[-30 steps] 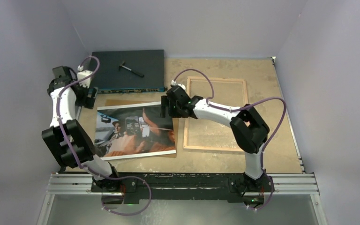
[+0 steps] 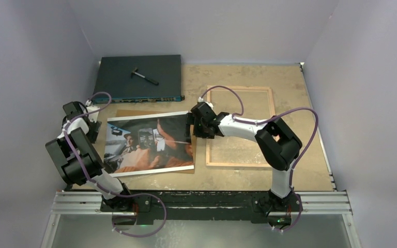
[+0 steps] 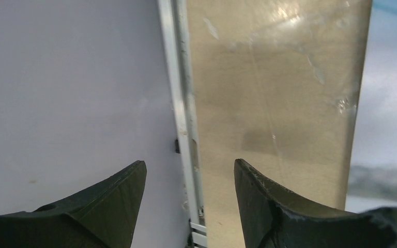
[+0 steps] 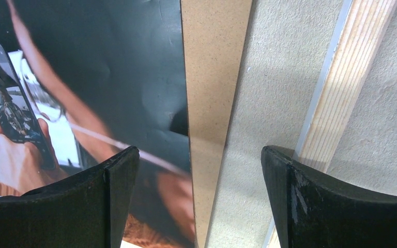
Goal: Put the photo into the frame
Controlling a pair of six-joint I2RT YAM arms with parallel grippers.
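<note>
The photo (image 2: 147, 142), a white-bordered print of hands holding phones, lies flat on a brown backing board (image 4: 209, 103) whose right strip shows past it. To its right the light wooden frame (image 2: 239, 165) rests flat and empty on the table. My right gripper is open above the photo's right edge, its right finger (image 4: 310, 206) close to the frame's left bar; whether they touch I cannot tell. Past the photo's left edge, beside the wall, my left gripper stands with fingers apart and nothing between them.
A dark flat box (image 2: 134, 85) with a hammer (image 2: 146, 77) on top stands behind the photo. Grey walls close in left, right and back. Bare table (image 2: 292, 150) shows right of the wooden frame.
My left gripper has come down toward the front along the photo's left side. The right gripper has shifted right and slightly frontward, and the frame's left bar sits a little further right.
</note>
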